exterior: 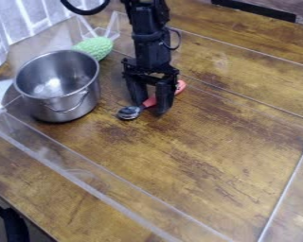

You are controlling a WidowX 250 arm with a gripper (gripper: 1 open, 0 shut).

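Note:
My black gripper (151, 95) points down at the wooden table, over a spoon with a red handle (177, 88) and a metal head (129, 112). The fingers hide the middle of the spoon, and I cannot tell whether they are open or shut on it. A large steel pot (58, 67) stands to the left of the gripper.
A green, bumpy object (96, 46) lies behind the pot at the upper left. The wooden table (211, 165) is clear to the right and in front. Thin pale lines cross its right part.

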